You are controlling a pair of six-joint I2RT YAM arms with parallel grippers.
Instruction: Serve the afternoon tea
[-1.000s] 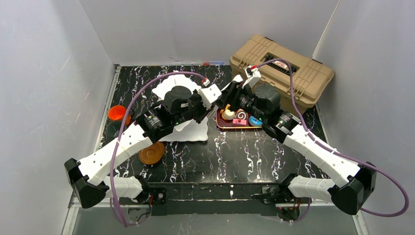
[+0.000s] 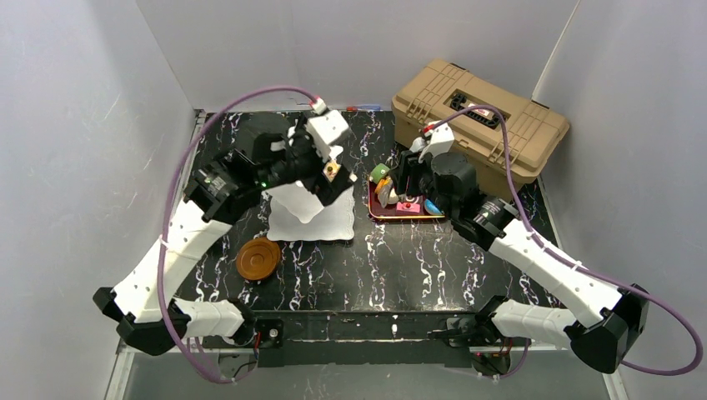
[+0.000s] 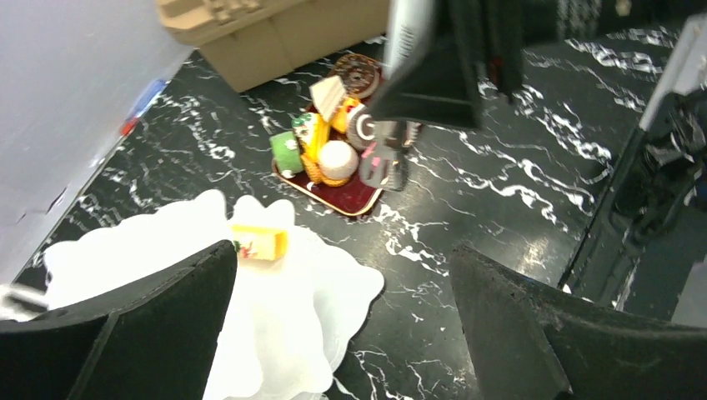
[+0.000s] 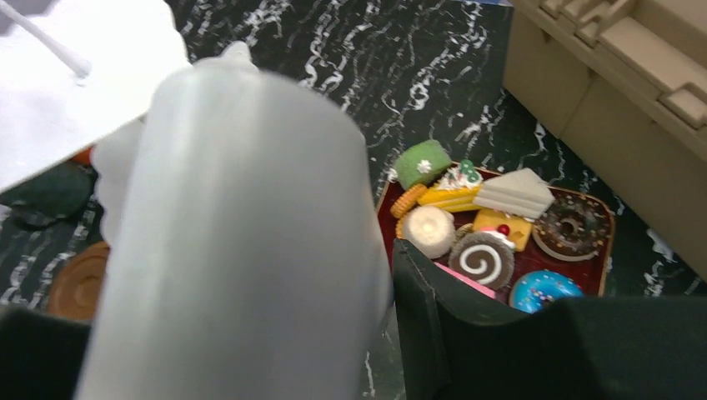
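My left gripper (image 2: pixel 321 179) stands open above the white scalloped tiered stand (image 2: pixel 310 223), its fingers wide apart in the left wrist view, with a small yellow cake (image 3: pixel 260 243) on the stand between them. My right gripper (image 2: pixel 402 177) hangs over the red tray of toy sweets, shut on a pale, blurred cylindrical object (image 4: pixel 233 233) that fills much of the right wrist view; I cannot tell exactly what it is. The tray holds a chocolate donut (image 4: pixel 569 225), a blue donut (image 4: pixel 544 291), a swirl roll (image 4: pixel 480 262) and several cakes.
A tan case (image 2: pixel 480 125) stands at the back right. A brown round coaster (image 2: pixel 258 258) lies at the front left. The front middle of the dark marble table (image 2: pixel 400 275) is clear.
My left gripper has moved away from the right one, up and to the left over the stand. The right arm has shifted only slightly.
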